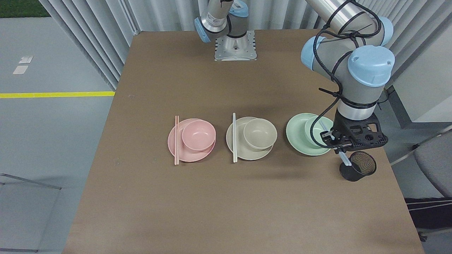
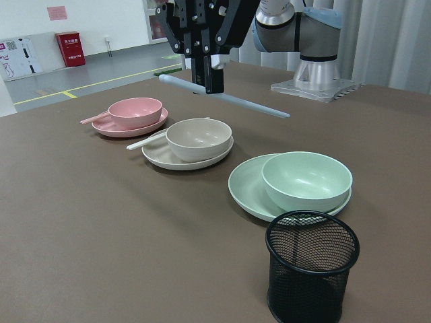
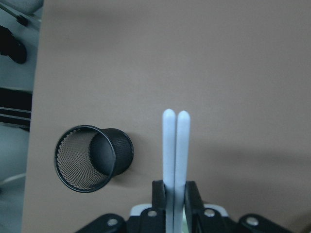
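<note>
My gripper is shut on a pair of pale blue chopsticks, held level in the air, as the left view shows. In the front view it hangs over the right part of the green plate and green bowl, with the chopstick ends reaching toward the black mesh cup. In the wrist view the cup stands left of the chopsticks, apart from them, near the table edge.
A pink plate with bowl and pink chopsticks stands left; a cream plate with bowl and white chopsticks is central. My own arm's base is at the back. The front table area is clear.
</note>
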